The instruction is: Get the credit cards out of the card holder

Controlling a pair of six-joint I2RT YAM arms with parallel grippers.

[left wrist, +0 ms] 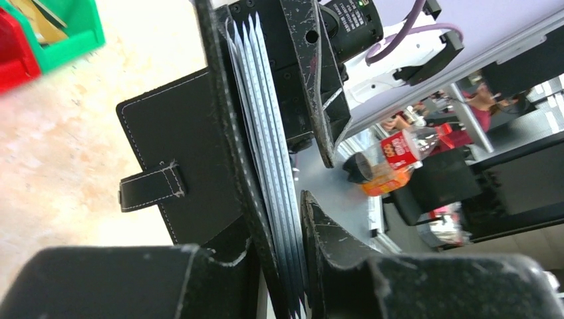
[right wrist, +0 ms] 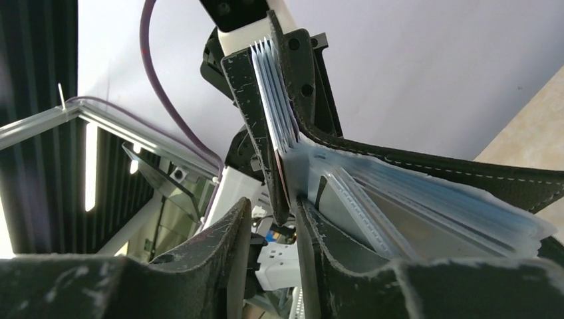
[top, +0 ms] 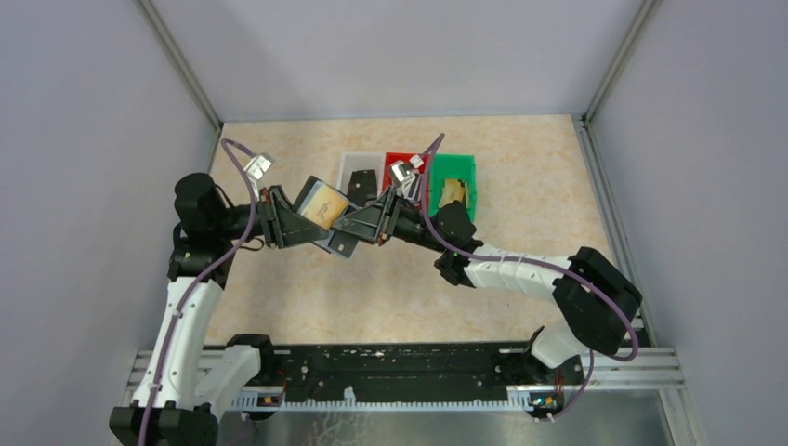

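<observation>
Held in the air between both arms is the black leather card holder [left wrist: 166, 119], its clear sleeves fanned out in a stack, with a gold card [top: 325, 204] facing up in the top view. My left gripper [top: 297, 223] is shut on the holder, gripping the sleeve stack and cover, as the left wrist view shows. My right gripper is open at the holder's other end, one finger against the clear sleeves [right wrist: 432, 212], the other apart from it. Whether cards are inside each sleeve cannot be told.
Behind the holder stand a white bin [top: 362, 158] with dark items, a red bin [top: 406, 158] and a green bin [top: 453, 163] with yellowish items. The front and both sides of the table [top: 409, 297] are clear.
</observation>
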